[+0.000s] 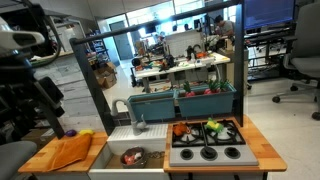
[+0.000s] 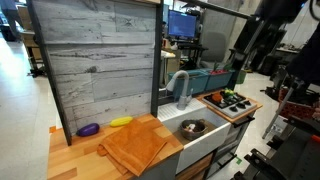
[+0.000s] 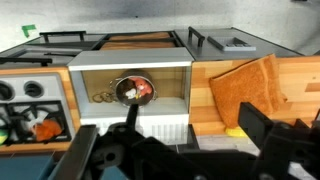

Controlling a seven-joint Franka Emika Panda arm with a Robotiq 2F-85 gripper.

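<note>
My gripper hangs open high above the counter, its fingers spread wide with nothing between them. In exterior view 1 the arm fills the left edge; in exterior view 2 it is at the upper right. A metal pot sits in the white sink, with red and pale pieces inside. On the wooden counter beside it lies an orange cloth. Behind the cloth are a purple eggplant-like item and a yellow item. The stove carries an orange item and a green-yellow item.
A faucet rises behind the sink. Blue bins line the back of the counter. A dark post and a pale plank wall bound the cloth side. Brown wood shows below the sink's white front.
</note>
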